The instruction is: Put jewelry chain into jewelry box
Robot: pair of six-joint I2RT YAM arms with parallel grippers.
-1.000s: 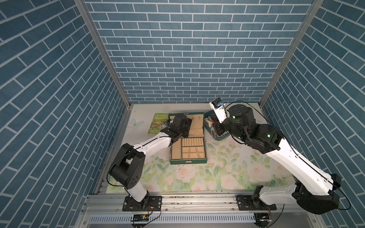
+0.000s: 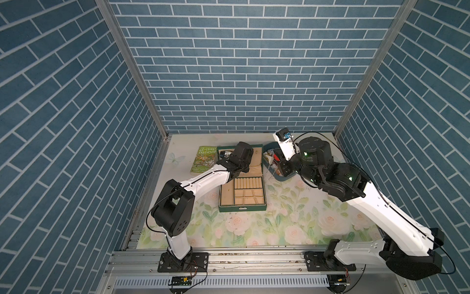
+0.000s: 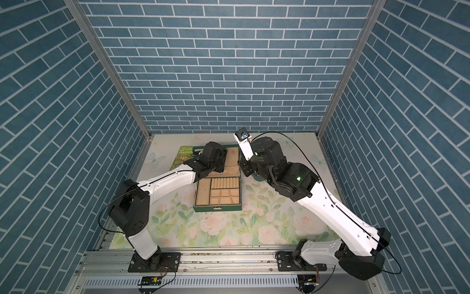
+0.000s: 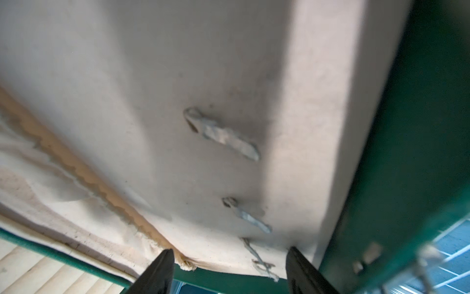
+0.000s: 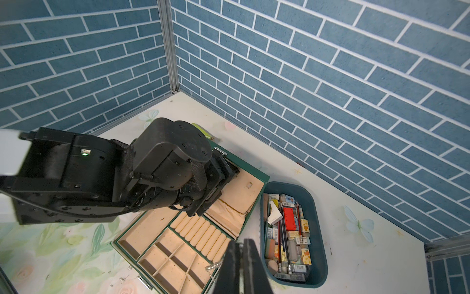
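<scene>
The green jewelry box (image 2: pixel 243 208) stands open mid-table, its divided tray toward the front and its beige-lined lid (image 5: pixel 244 183) behind. Close in front of the lid lining, my left gripper has its fingers apart and nothing between them. Several small pale hooks (image 4: pixel 222 134) stand on that lining. Higher up and to the right, my right gripper has its fingers together. A pale beaded bit of chain (image 5: pixel 214 266) shows right beside those fingers, over the tray's edge; it seems to hang from them, and most of it is hidden.
A dark teal bin (image 5: pixel 320 254) full of small boxes stands right of the box. A green book (image 2: pixel 204 159) lies left of the lid. My left arm (image 2: pixel 208 177) reaches across the box's left side. The table front (image 2: pixel 288 220) is free.
My left gripper has moved right and slightly back along the lid. Lately the right arm has shifted slightly to the right.
</scene>
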